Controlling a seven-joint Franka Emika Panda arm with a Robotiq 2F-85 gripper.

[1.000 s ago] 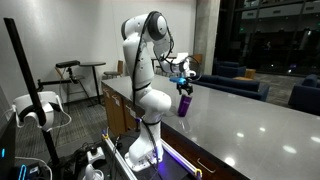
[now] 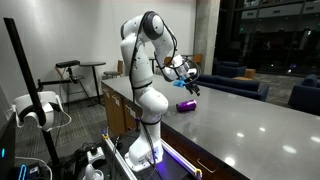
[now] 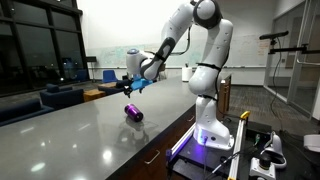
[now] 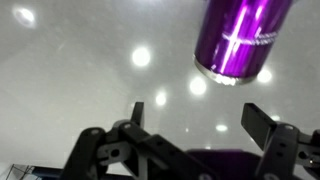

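A shiny purple cylinder (image 2: 186, 105) with a silvery end lies on its side on the grey tabletop, also seen as a dark purple cylinder (image 3: 133, 113) in the second exterior view. My gripper is open in the wrist view, its two dark fingers wide apart and only tabletop between them. The cylinder (image 4: 238, 42) lies beyond the fingertips, toward the top right, its silvery end facing my gripper and its far part cut off by the frame. From outside, the gripper (image 3: 129, 90) hangs above the cylinder, apart from it.
The long glossy table (image 2: 240, 125) is bare to the right of the cylinder. A low blue sofa (image 2: 240, 87) and chairs stand behind it. In the second exterior view, a white bin (image 3: 187, 73) stands at the far side of the room.
The purple cylinder stood upright a second ago and now lies on its side. The arm and gripper have moved a short way.
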